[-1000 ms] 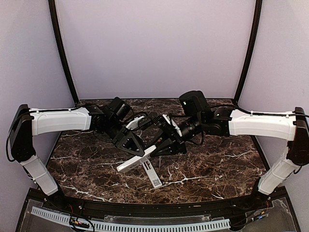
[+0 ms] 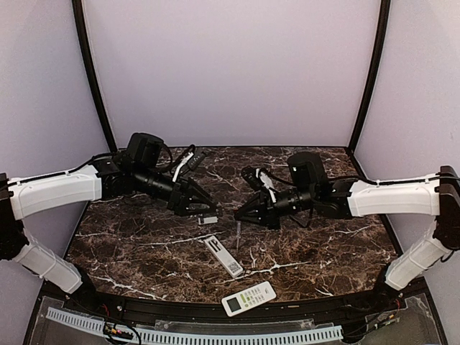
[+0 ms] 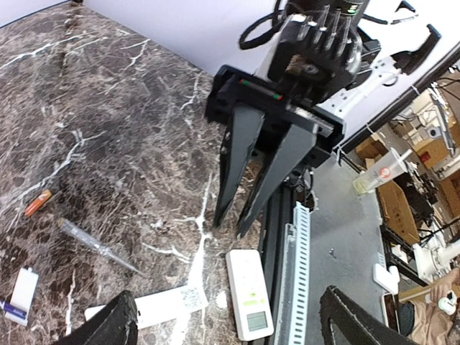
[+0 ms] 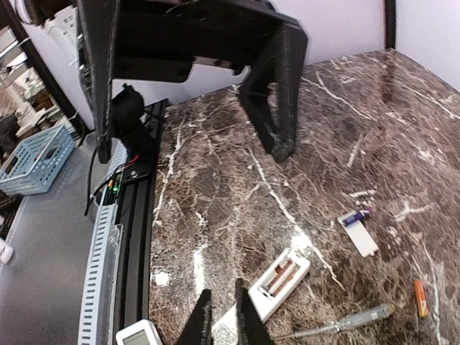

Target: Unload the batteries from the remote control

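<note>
A white remote control [image 2: 249, 298] lies buttons up by the table's front edge, clear of both grippers. Behind it rests a longer white remote [image 2: 223, 256] with an uncovered battery compartment; the right wrist view shows brown-red inside that compartment, and whether a battery is there I cannot tell. A purple battery [image 4: 352, 217] sits against a small white cover [image 4: 361, 238]. Farther right is an orange battery [image 4: 420, 297]. My left gripper [image 2: 195, 209] hangs wide open above the table. Facing it, my right gripper has its fingers apart, nothing between them.
A thin screwdriver [image 3: 100, 248] with a clear handle lies beside the longer remote. A perforated rail [image 2: 237, 337] runs in front of the table edge. Bare marble stretches behind and to both sides of the objects.
The white remote, previously up between both grippers and tilting down, has left them and is at the front edge. My left arm has drawn back leftward; the right gripper has moved slightly right.
</note>
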